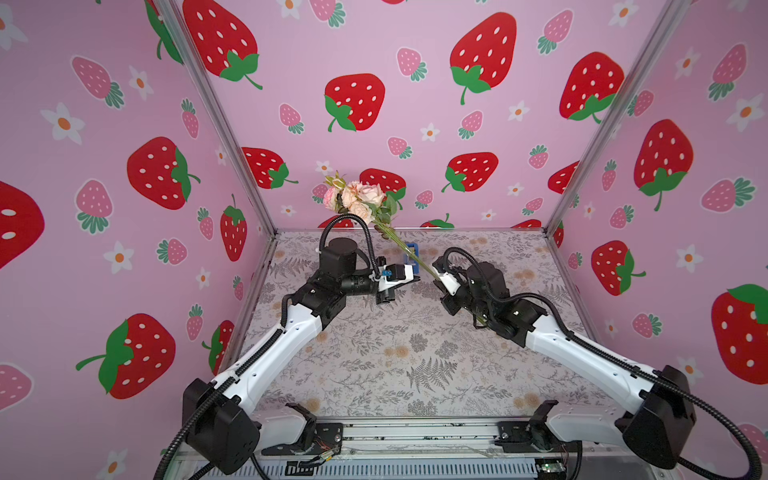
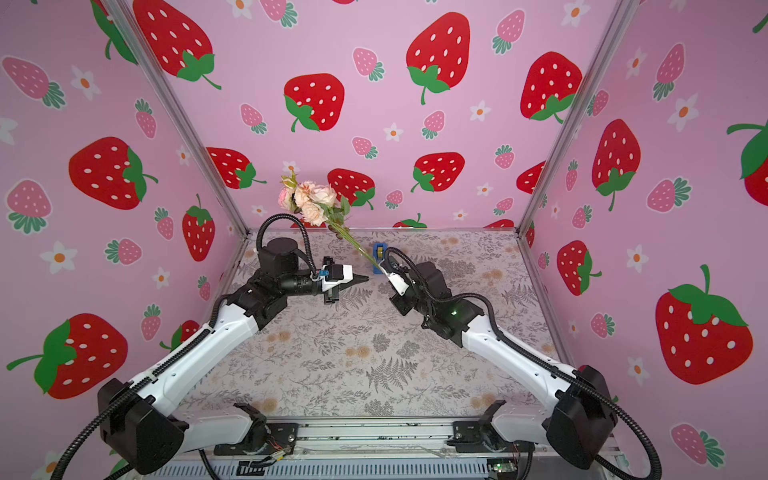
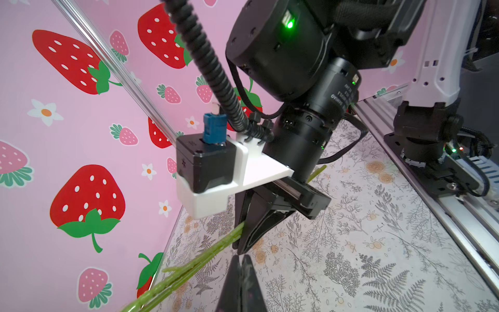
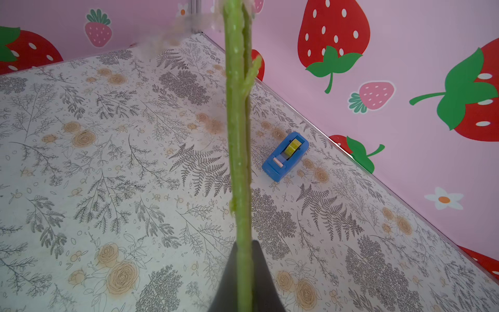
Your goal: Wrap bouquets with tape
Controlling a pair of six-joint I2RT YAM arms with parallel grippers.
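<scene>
A bouquet of pale pink flowers point(image 1: 360, 200) is held up and tilted, its blooms toward the upper left in the top views. My right gripper is shut on its green stems point(image 4: 238, 124), gripping them low down. Facing it from the left, my left gripper is shut, and no object shows between its fingertips. In the left wrist view the stems point(image 3: 197, 262) run between the right gripper's fingers, apart from my left fingertips. The blue tape dispenser point(image 4: 284, 156), with a yellow core, lies on the table behind the stems.
The patterned tabletop point(image 1: 432, 360) is clear in front of both arms. Pink strawberry-print walls point(image 2: 384, 96) close in the back and both sides.
</scene>
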